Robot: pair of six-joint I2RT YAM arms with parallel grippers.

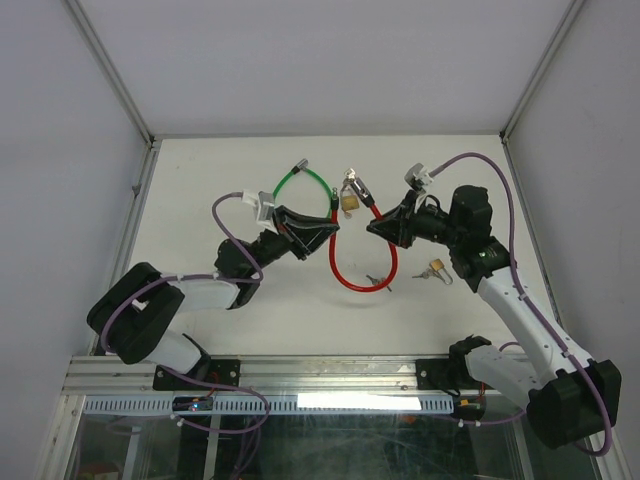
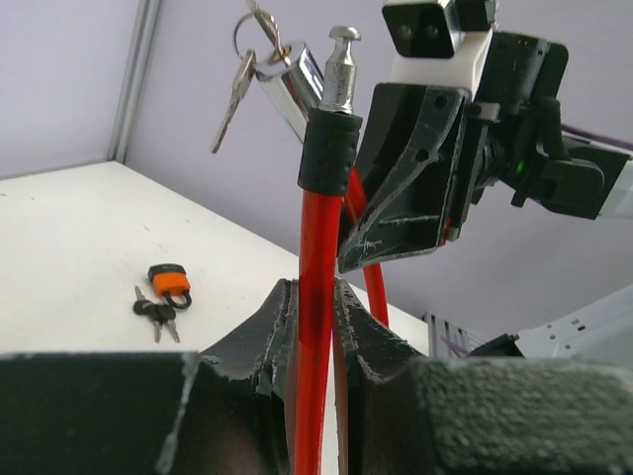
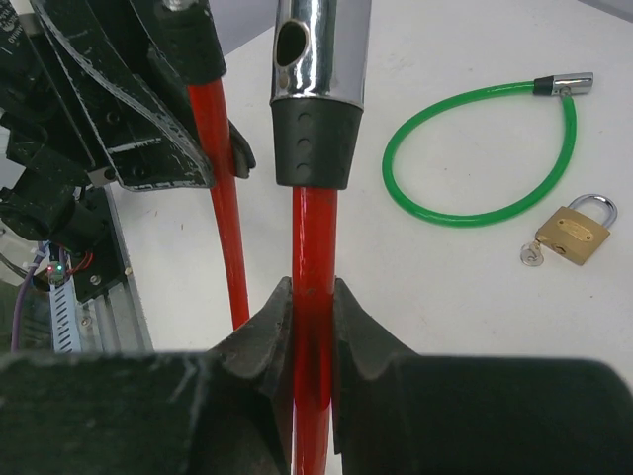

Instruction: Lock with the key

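Observation:
The red cable lock [image 1: 362, 288] hangs in a U between both grippers. My left gripper [image 1: 330, 230] is shut on the cable below the black collar of its metal pin end [image 2: 339, 79], which points up. My right gripper [image 1: 376, 229] has its fingers against the cable just under the chrome lock cylinder [image 3: 321, 49]. In the left wrist view, a key [image 2: 235, 99] on a ring hangs at the cylinder's top. The pin and cylinder stand apart, both roughly upright, the cylinder leaning left in the top view.
Behind lies a green cable lock [image 3: 485, 218]; near it is a brass padlock [image 3: 574, 236]. An orange padlock [image 2: 170, 279] with keys [image 2: 156, 314] rests on the right. Loose keys [image 1: 380, 283] lie beneath the red loop. The table's front is clear.

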